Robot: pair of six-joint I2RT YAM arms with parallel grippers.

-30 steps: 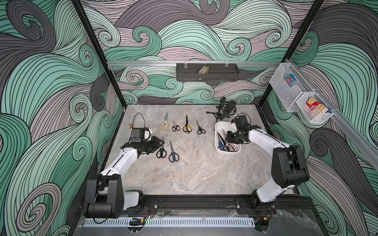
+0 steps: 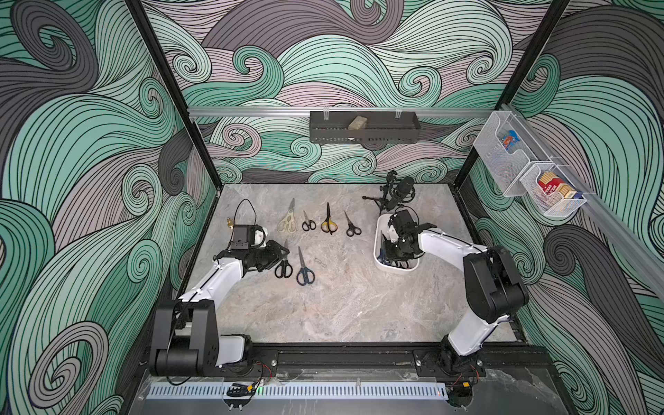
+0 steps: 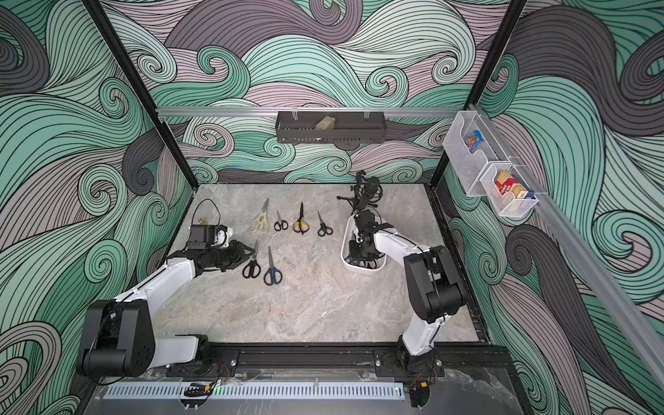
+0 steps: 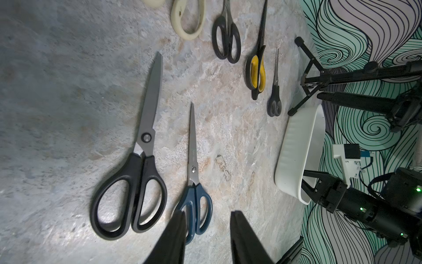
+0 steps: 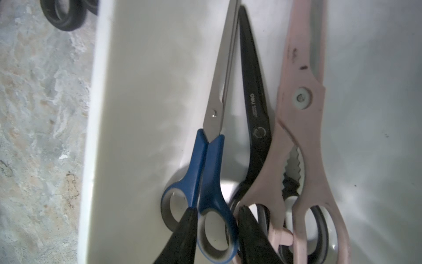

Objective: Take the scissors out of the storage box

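My right gripper stands part open over the white storage box (image 5: 99,132), its fingertips around the lower end of the blue-handled scissors (image 5: 211,167); whether they touch, I cannot tell. Beside those in the box lie black scissors (image 5: 255,105) and pink scissors (image 5: 303,110), partly overlapping. On the table, my left gripper is open with nothing held, above large black-handled scissors (image 4: 147,136) and dark blue-handled scissors (image 4: 193,167). Behind them lie cream scissors (image 2: 287,220), small black scissors (image 2: 308,222), yellow-black scissors (image 2: 328,222) and another black pair (image 2: 352,227).
A black tripod (image 2: 395,190) stands close behind the box. The front middle of the table (image 2: 346,297) is bare. On the back rail hangs a dark tray (image 2: 363,131), and mesh baskets (image 2: 508,155) hang at the right.
My right gripper has moved left over the storage box, now covering more of the scissors inside. The box has shifted slightly left. The left arm has barely moved.
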